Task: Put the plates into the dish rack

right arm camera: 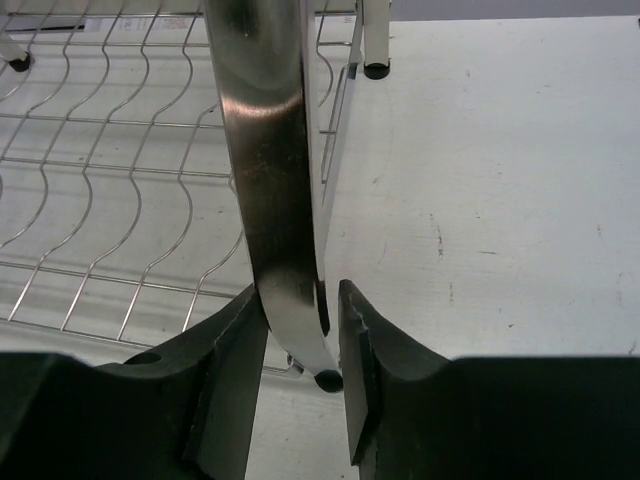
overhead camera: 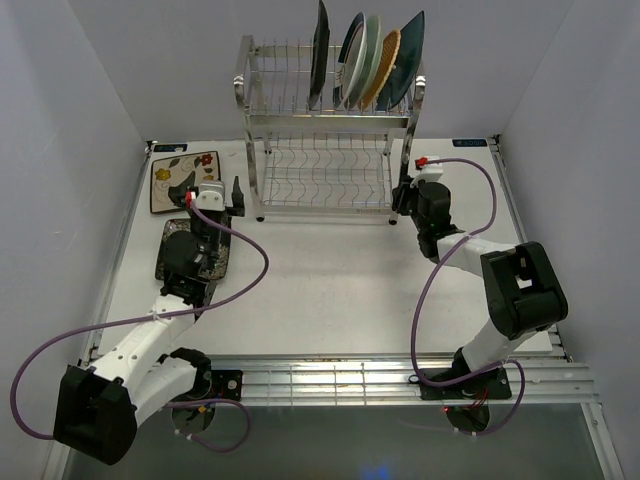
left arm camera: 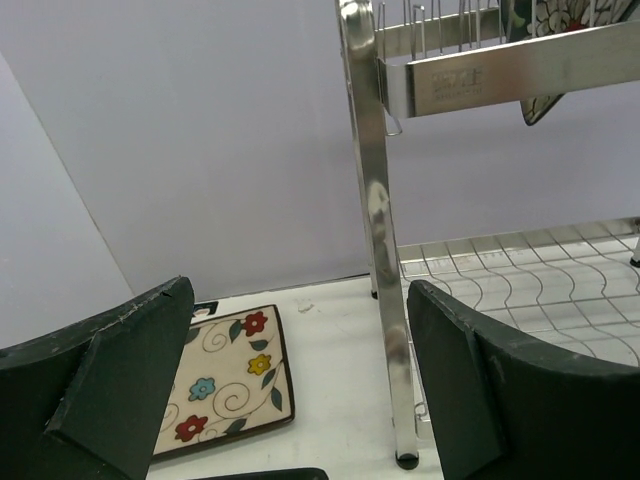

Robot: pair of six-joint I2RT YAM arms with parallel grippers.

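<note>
The steel dish rack (overhead camera: 330,121) holds several plates upright on its upper tier, among them a green plate (overhead camera: 370,60) and an orange one (overhead camera: 385,70). Its lower tier is empty. A flowered square plate (overhead camera: 185,170) and a darker plate (overhead camera: 165,255) lie flat at left. My left gripper (overhead camera: 205,190) is open above the darker plate, empty. My right gripper (overhead camera: 400,195) is at the rack's front right leg (right arm camera: 280,220), its fingertips close either side of it in the right wrist view, part open; whether they touch it I cannot tell.
The table's middle (overhead camera: 310,280) and its right side beside the rack are clear. Grey walls bound the table at the back and sides.
</note>
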